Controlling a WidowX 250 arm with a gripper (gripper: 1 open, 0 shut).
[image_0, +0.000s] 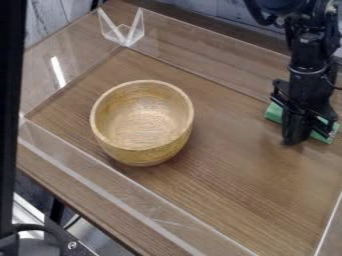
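Note:
My black gripper (293, 128) reaches down at the right of the camera view, low over a green object (275, 113) lying on the wooden table. The arm and gripper cover much of that object, so its shape and any contact with the fingertips are hard to make out. The gripper looks shut; I cannot see anything clearly held between its fingers.
A round wooden bowl (140, 151) stands left of centre on the table (194, 205). A clear bracket-like piece (123, 30) is at the back left. The table's middle and front are bare. Black equipment sits at the lower left edge.

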